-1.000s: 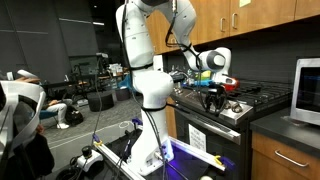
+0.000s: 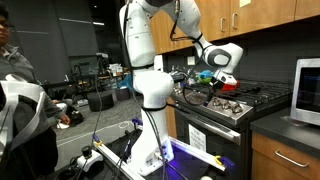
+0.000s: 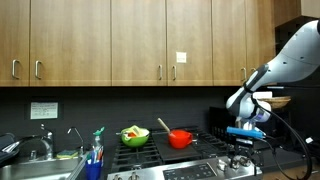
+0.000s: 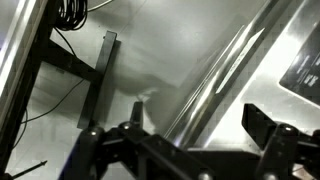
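My gripper is open, its two dark fingers standing well apart with nothing between them. Beneath it in the wrist view run a shiny metal bar [image 4: 236, 58] and the brushed steel surface [image 4: 285, 95] at the right, with grey floor on the left. Exterior view 1 has the white arm [image 2: 212, 55] reaching over the front of the stove, above the oven door [image 2: 205, 135]. From exterior view 2, the arm [image 3: 246, 105] is at the right end of the counter; its fingers are too small there to judge.
On the stove stand a red pot [image 3: 180, 138] and a green bowl [image 3: 133, 135] of food. Left of them are a spray bottle, a blue cup of brushes and a sink faucet [image 3: 48, 143]. A microwave [image 2: 305, 92] sits right of the stove. Wooden cabinets [image 3: 205, 45] hang overhead.
The upper part of the arm has swung rightward in exterior view 1, and the wrist has tilted from nearly upright to slanting. The base, pot and bowl look unmoved.
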